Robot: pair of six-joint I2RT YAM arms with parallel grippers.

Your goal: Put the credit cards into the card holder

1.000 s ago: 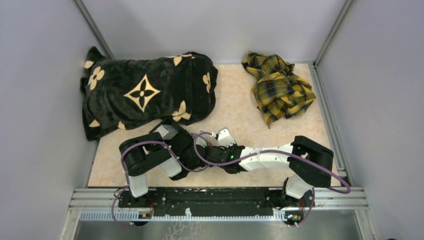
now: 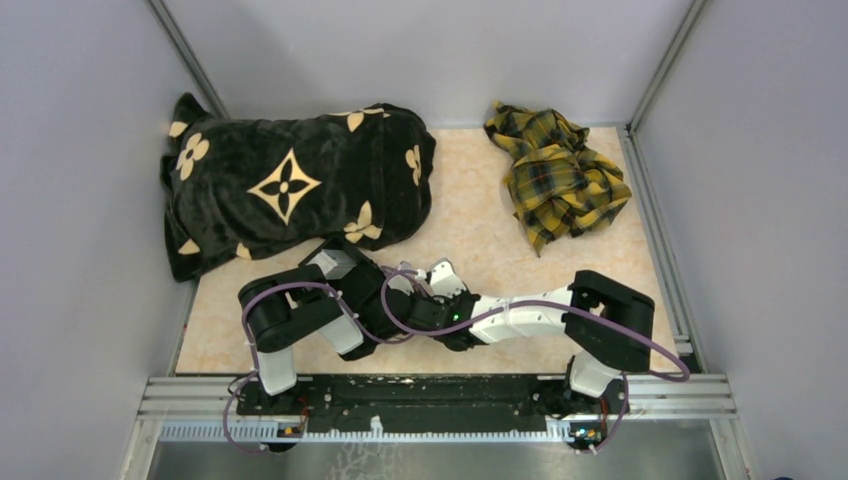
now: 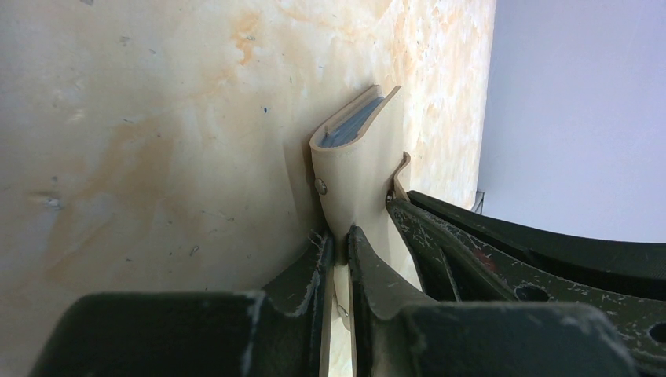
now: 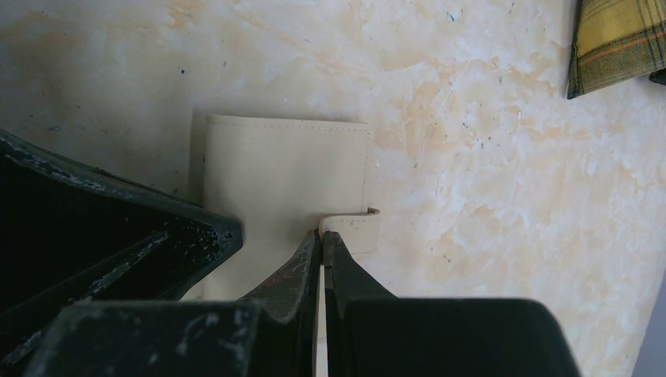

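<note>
A beige leather card holder (image 3: 357, 184) lies folded with its broad face up in the left wrist view, dark bluish sleeves (image 3: 351, 129) showing inside. My left gripper is shut on its spine side, near a small metal snap (image 3: 320, 186). Across its outer face, my right gripper is shut at the short closing strap (image 4: 353, 230), whose thin edge appears pinched between the tips. In the top view the arms hide the holder. No separate credit card can be made out.
A dark patterned cushion (image 2: 285, 185) fills the back left, close behind the left arm. The yellow plaid cloth (image 2: 562, 180) lies crumpled at back right. Bare tabletop (image 2: 465, 200) stretches between them. Both arms almost meet at front centre.
The right arm has shifted slightly left. My left arm has stayed still.
</note>
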